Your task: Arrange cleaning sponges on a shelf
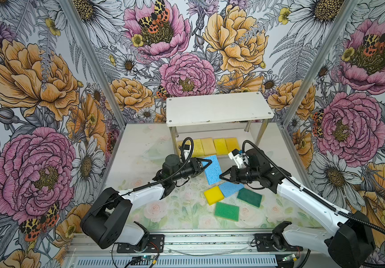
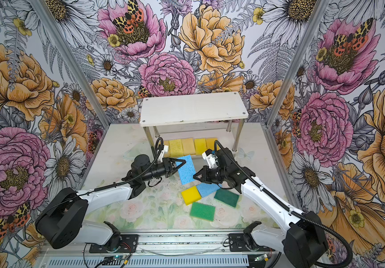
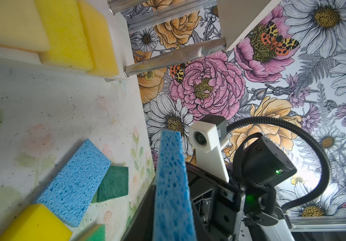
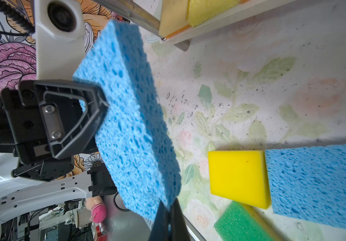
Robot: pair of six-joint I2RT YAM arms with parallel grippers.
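A blue sponge [image 1: 213,170] is held up on a slant in mid-air between both arms. My left gripper [image 1: 206,163] is shut on its upper left side; in the left wrist view the sponge [image 3: 173,180] stands edge-on between the dark fingers. My right gripper [image 1: 222,175] is shut on the lower corner of the same sponge, and its fingers [image 4: 165,219] meet that corner in the right wrist view. On the lower tier of the white shelf [image 1: 219,108], several yellow and beige sponges [image 1: 208,146] stand in a row.
Below the arms lie a yellow sponge [image 1: 213,195], another blue sponge [image 1: 231,189], a green sponge [image 1: 227,211] and a dark green sponge [image 1: 249,197]. The shelf's metal legs [image 3: 177,57] flank its lower tier. The shelf's top board is bare.
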